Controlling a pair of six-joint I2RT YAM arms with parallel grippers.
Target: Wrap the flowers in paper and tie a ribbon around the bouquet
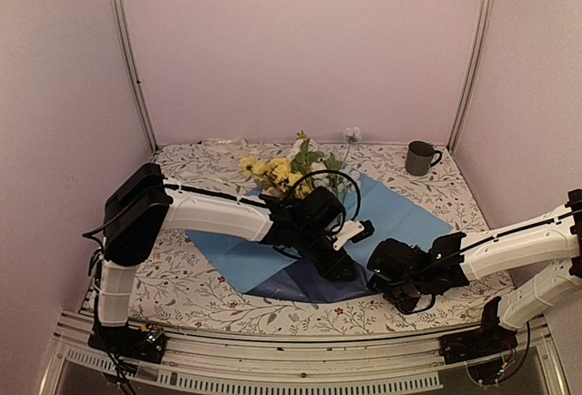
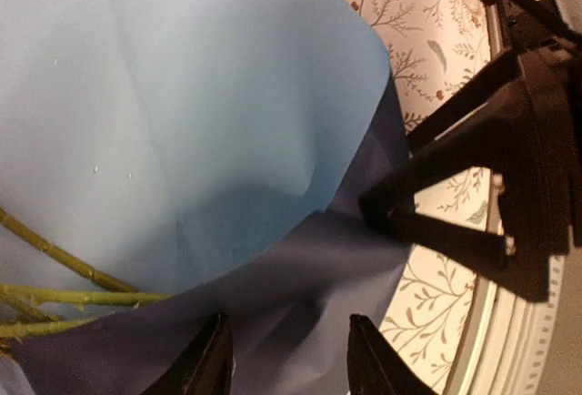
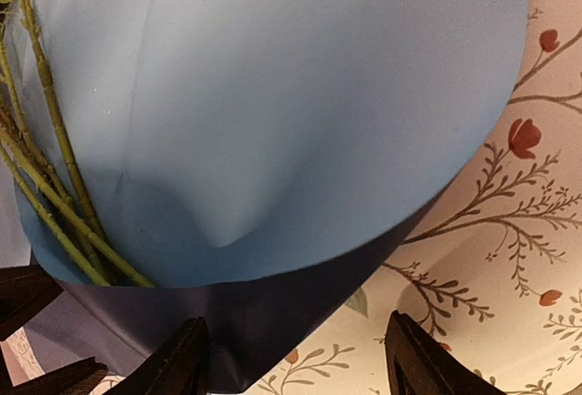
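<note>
The bouquet of yellow and white fake flowers (image 1: 282, 173) lies on blue wrapping paper (image 1: 400, 208), heads toward the back. Green stems (image 2: 82, 297) run under the folded-up dark blue front flap (image 2: 264, 286). Over that flap my left gripper stands open, the flap showing between and beyond its fingers. Close by on the right, my right gripper is also open. Its left finger (image 3: 186, 349) overlaps the flap's end, while patterned tablecloth shows across most of the gap. Whether either gripper touches the paper is hard to tell.
A grey mug (image 1: 420, 157) stands at the back right. Clear plastic material (image 1: 224, 146) lies at the back left. The two grippers are very close together at the paper's front edge. Tablecloth is bare on the far left.
</note>
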